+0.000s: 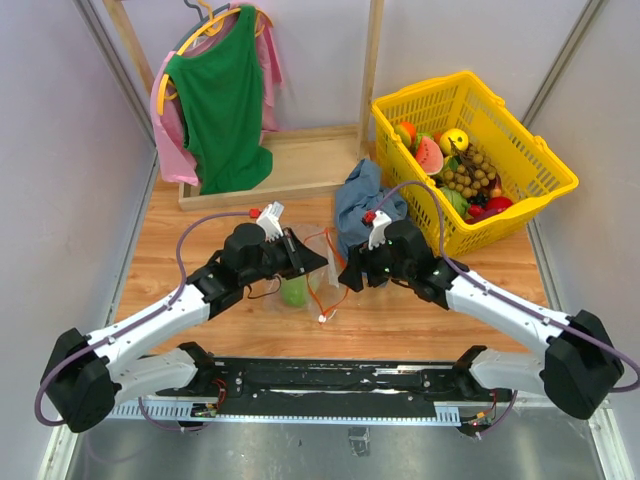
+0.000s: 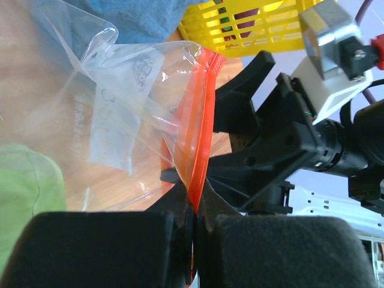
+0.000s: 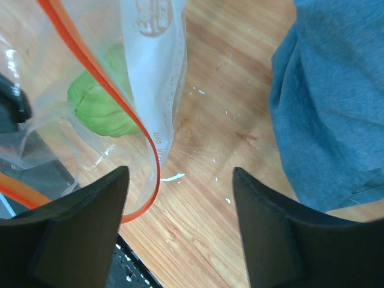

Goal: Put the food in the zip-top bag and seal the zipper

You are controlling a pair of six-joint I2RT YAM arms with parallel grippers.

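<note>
The clear zip top bag with orange zipper edging lies at the middle of the table, its mouth facing right. My left gripper is shut on the orange edge, holding that side of the mouth up. Inside the bag sits a pale green food item, left of the mouth; the top view shows it as a green patch. My right gripper is at the mouth, its fingers apart with nothing gripped between them. The lower orange edge loops beside its left finger.
A blue cloth lies just behind the right gripper. The yellow basket of fruit and vegetables stands at back right, and a clothes rack with a wooden base at back left. Table in front of the bag is clear.
</note>
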